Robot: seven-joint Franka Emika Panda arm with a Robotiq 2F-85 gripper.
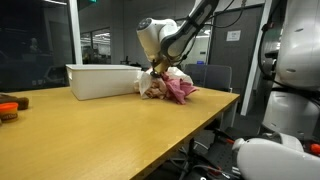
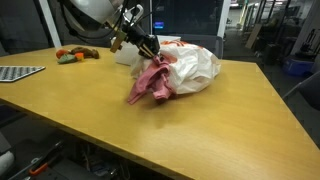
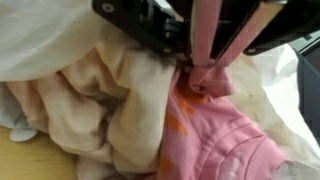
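Observation:
A pink cloth (image 3: 215, 135) with an orange print fills the lower right of the wrist view. My gripper is shut on a bunched fold of it. The pink cloth (image 2: 152, 80) drapes down toward the tabletop beneath my gripper (image 2: 150, 52) in exterior view 2. Beside it, a beige cloth (image 3: 135, 105) lies bunched up, partly inside a crumpled white bag (image 2: 195, 68). In exterior view 1 the pink cloth (image 1: 180, 90) shows to the right of my gripper (image 1: 157, 72). Some of the cloth is hidden by the bag and the arm.
A long white box (image 1: 102, 81) stands at the back of the wooden table (image 1: 90, 130). Orange and green items (image 2: 75, 55) and a metal rack (image 2: 18, 73) sit at the far side. Much of the tabletop near the front is bare.

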